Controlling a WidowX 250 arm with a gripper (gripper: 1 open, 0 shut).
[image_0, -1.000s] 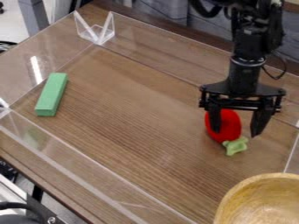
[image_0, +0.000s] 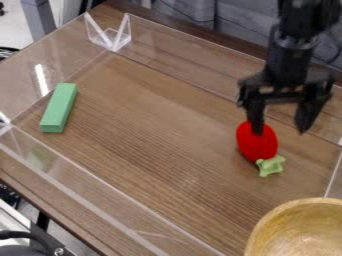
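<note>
My gripper (image_0: 270, 100) hangs over the wooden table (image_0: 134, 160) at the right, its dark fingers spread open above and around the back of a red strawberry-like object (image_0: 257, 140) with a green leafy end (image_0: 270, 165). The fingertips are raised above the red object, with nothing visible held between them.
A green block (image_0: 58, 107) lies at the left. A clear plastic V-shaped piece (image_0: 110, 32) stands at the back left. A yellow bowl (image_0: 301, 235) fills the front right corner. The middle of the table is clear.
My gripper has risen away from the red object toward the back of the table. The red object stays in nearly the same place.
</note>
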